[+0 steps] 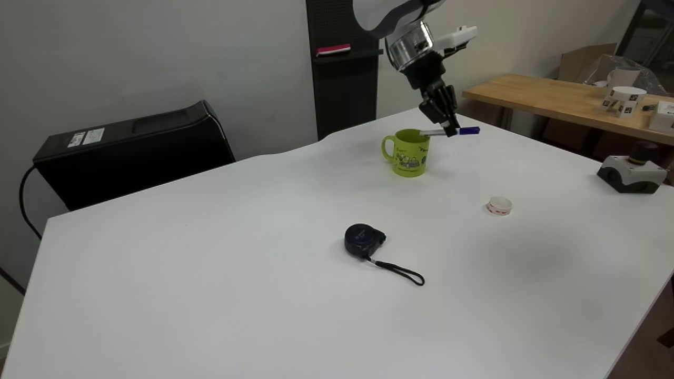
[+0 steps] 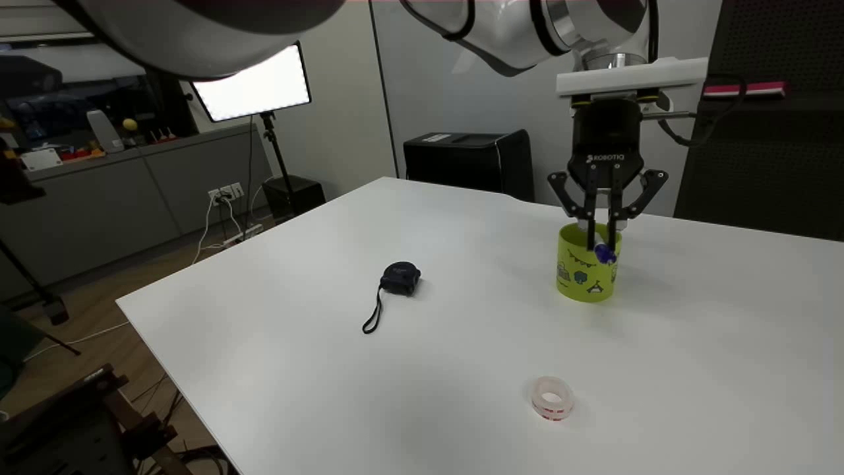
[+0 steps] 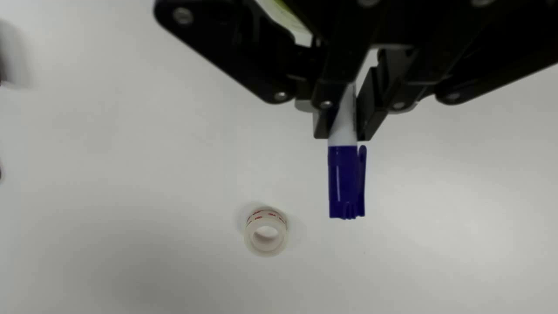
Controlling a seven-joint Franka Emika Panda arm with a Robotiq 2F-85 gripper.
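Note:
My gripper is shut on a white marker with a blue cap; the cap juts out beyond the fingers. In exterior view 1 the marker lies almost level, its white end at the rim of a green mug. Whether that end is inside the mug or just touches the rim I cannot tell. The mug stands upright on the white table, its handle to the left. From exterior view 2 the gripper appears in front of the green mug, the blue cap facing the camera.
A roll of clear tape lies on the table in front of the mug. Farther left is a dark tape measure with a wrist strap. An emergency-stop box sits at the right edge. The table's left half is clear.

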